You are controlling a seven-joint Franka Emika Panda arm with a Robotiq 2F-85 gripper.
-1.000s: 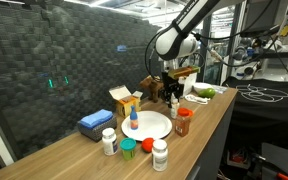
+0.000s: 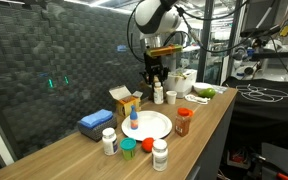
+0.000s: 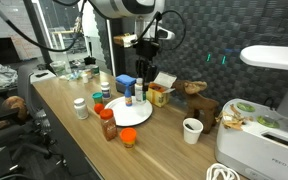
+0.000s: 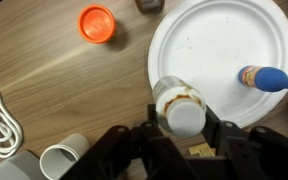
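Note:
My gripper (image 2: 157, 82) is shut on a pale bottle (image 2: 158, 95), holding it upright and raised, beyond the right rim of the white plate (image 2: 168, 127) in exterior view 1. From the wrist, the bottle's white top (image 4: 186, 117) shows between the dark fingers, and its body overlaps the plate's edge (image 4: 216, 65). On the plate stands a blue bottle (image 4: 269, 79), also visible in exterior view 2 (image 3: 128, 94); the held bottle (image 3: 139, 88) appears just right of it there.
Jars crowd one side of the plate, including a white one (image 2: 160, 154), a green one (image 2: 128, 148) and an orange-lidded one (image 2: 183, 122). A yellow box (image 2: 125, 101) and a blue-topped box (image 2: 97, 122) sit near the wall. A white cup (image 3: 192, 130) stands apart.
In exterior view 1 my gripper and the bottle have risen and shifted left toward the plate. The plate and the jars stay where they were.

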